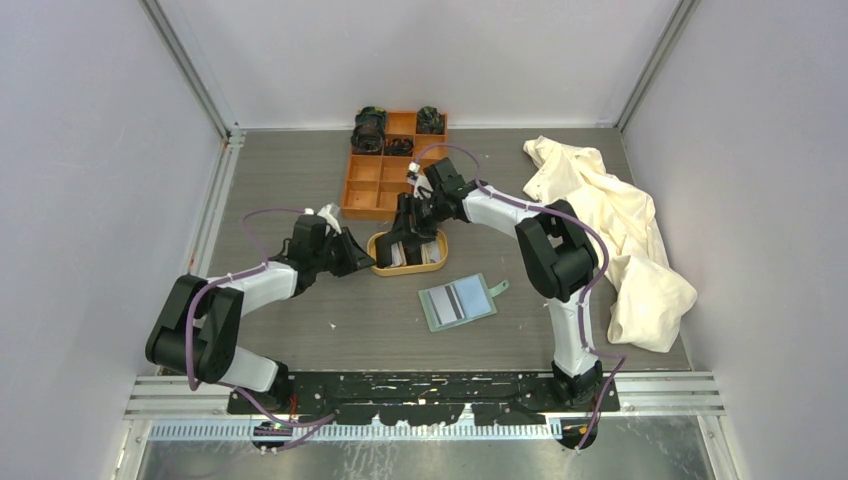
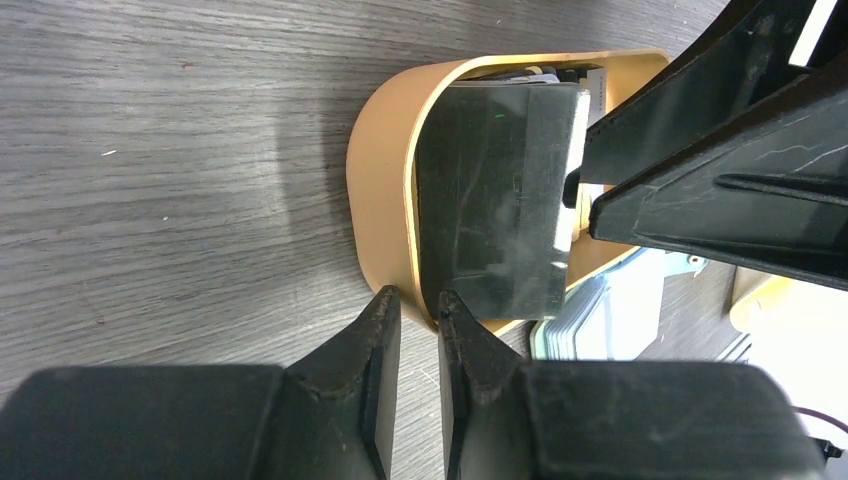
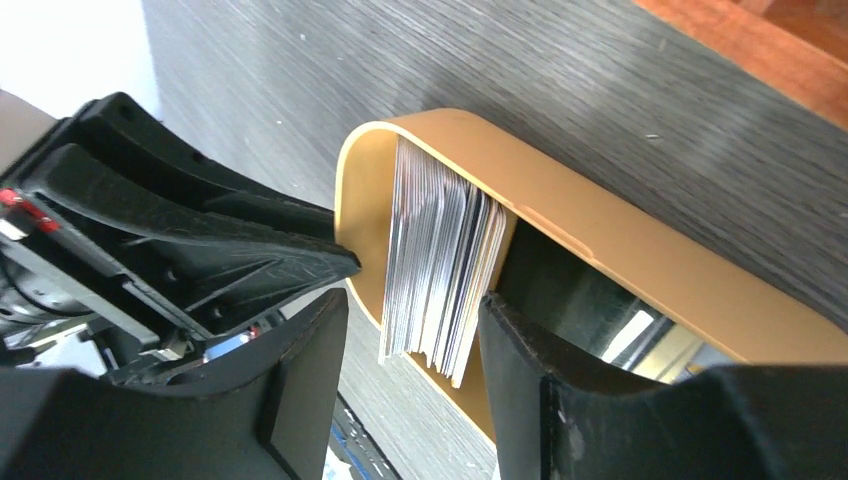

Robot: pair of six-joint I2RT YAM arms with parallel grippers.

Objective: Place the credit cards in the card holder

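Observation:
A tan oval-cornered box (image 1: pixel 408 270) holds upright cards. My left gripper is shut on its end rim; the rim runs between the fingertips. A black panel (image 2: pixel 490 200) faces that end inside the box. In the right wrist view a packed row of cards (image 3: pixel 440 260) stands on edge. My right gripper straddles this row, fingers part open: one finger (image 3: pixel 500 335) is close against the row, the other (image 3: pixel 320 330) stands clear of it. A pale green card holder (image 1: pixel 458 302) lies open on the table, with white and light blue faces inside.
Behind the box stands an orange compartment tray (image 1: pixel 365 185) with black items in its rear sections. A cream cloth (image 1: pixel 600 230) is heaped at the right. Free table lies in front of the box and left of the card holder.

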